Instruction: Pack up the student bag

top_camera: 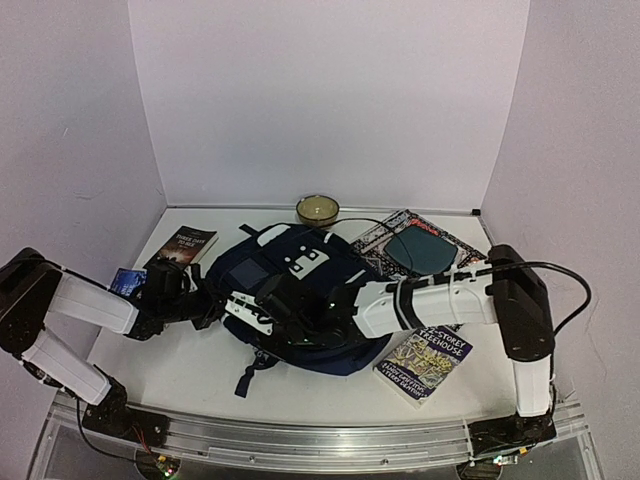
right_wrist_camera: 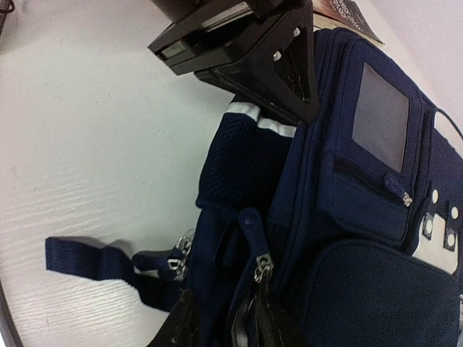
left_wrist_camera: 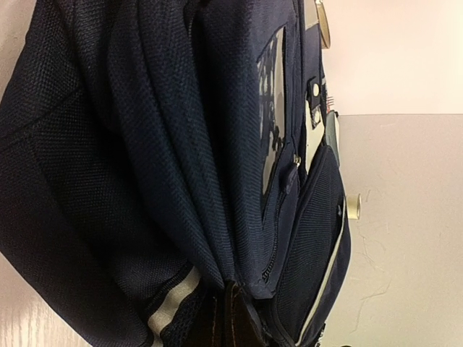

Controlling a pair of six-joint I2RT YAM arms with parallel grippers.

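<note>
The dark blue student bag (top_camera: pixel 330 262) lies on the table in the top view, its front panel up. At its left end, my left gripper is shut on navy fabric at the bag's edge. Over the bag's near side reaches my right gripper, low against the side seam by a zipper pull (right_wrist_camera: pixel 255 235). Dark fingers and fabric blend there, so its grip is unclear. A treehouse book (top_camera: pixel 425 362) lies right of the bag; a dark-covered book (top_camera: pixel 188 243) and a blue book (top_camera: pixel 127 281) are at the left.
A bowl (top_camera: pixel 317 209) stands behind the bag. At the back right, a grey-green flat item (top_camera: pixel 422 250) rests on a patterned one (top_camera: pixel 402 222). A loose strap (right_wrist_camera: pixel 79 259) hangs out from the bag's near side. Bare table (top_camera: pixel 170 375) shows at the front left.
</note>
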